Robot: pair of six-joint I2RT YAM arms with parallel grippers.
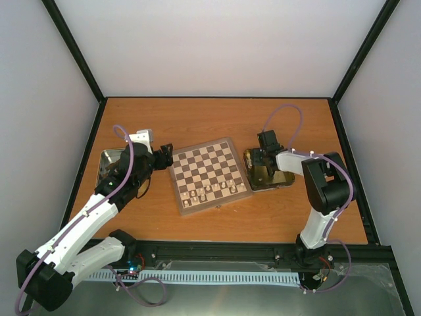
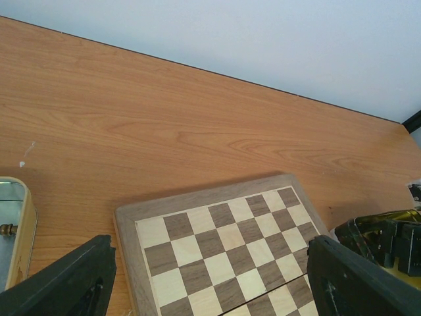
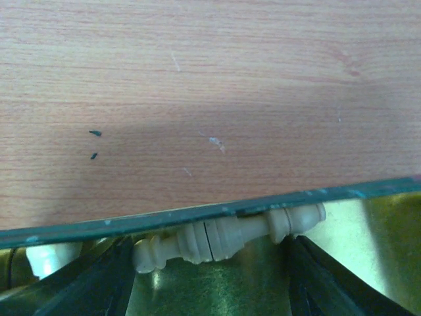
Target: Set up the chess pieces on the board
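The chessboard (image 1: 205, 164) lies mid-table with several white pieces (image 1: 203, 197) on its near rows. My right gripper is down in the brass-coloured tray (image 1: 279, 183), its fingers apart around a pale chess piece (image 3: 223, 237) lying on its side along the tray's rim; whether they touch it is unclear. Another pale piece (image 3: 52, 258) lies left of it, partly hidden. My left gripper hangs open above the board's left side, nothing between its fingers.
A second tray (image 2: 23, 224) at the left holds a dark piece. The table behind the board is clear. Dark frame edges border the table.
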